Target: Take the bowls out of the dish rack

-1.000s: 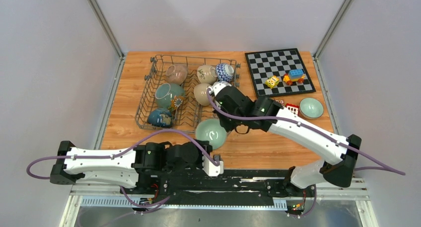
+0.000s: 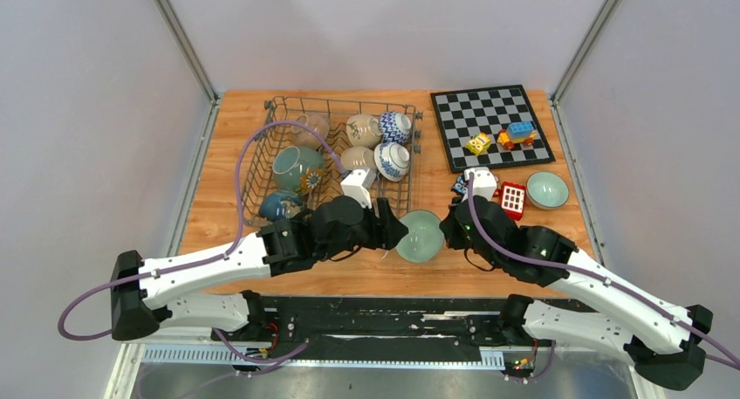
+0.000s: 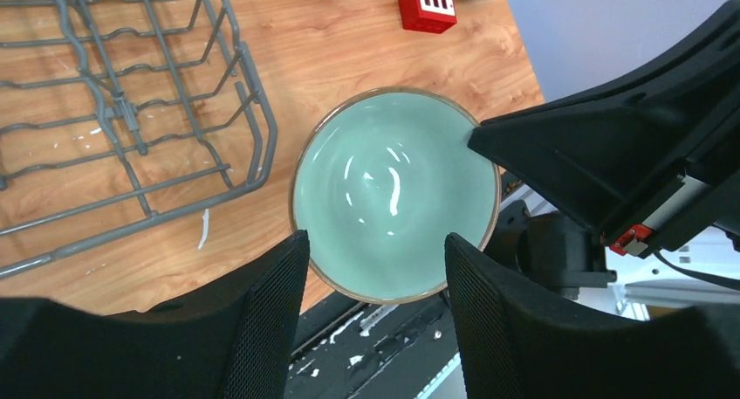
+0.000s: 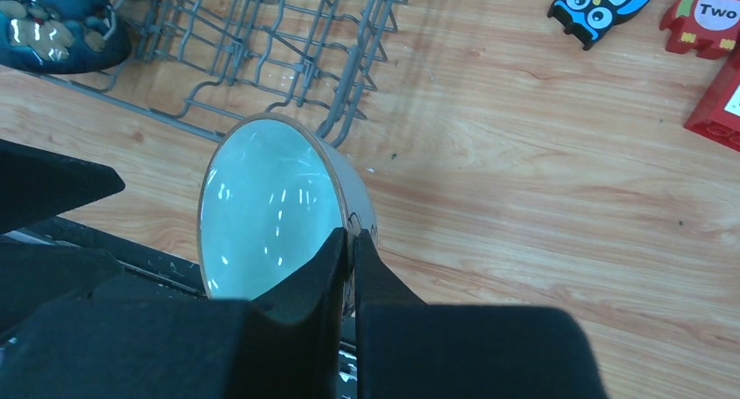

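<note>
A pale green bowl (image 2: pixel 421 237) is between my two arms, in front of the dish rack (image 2: pixel 277 98). In the right wrist view, my right gripper is shut on the rim of this bowl (image 4: pixel 266 202), whose mouth faces left. Seen from the left wrist, the fingers of my left gripper stand apart before the bowl (image 3: pixel 397 185), and its near rim shows between them; contact is unclear. Blue-and-white bowls (image 2: pixel 392 161) and beige bowls (image 2: pixel 363 130) lean in the rack. Another green bowl (image 2: pixel 547 190) rests on the table at right.
Cups fill the rack's left side, among them a green flowered one (image 2: pixel 298 168) and a dark blue one (image 2: pixel 280 206). A checkered board (image 2: pixel 454 137) with toy cars lies at back right. A red block (image 2: pixel 512 202) sits near the right gripper.
My right arm has swung right with the green bowl. The left gripper has come up from the front edge to the bowl's left side; the bowl has shifted right lately.
</note>
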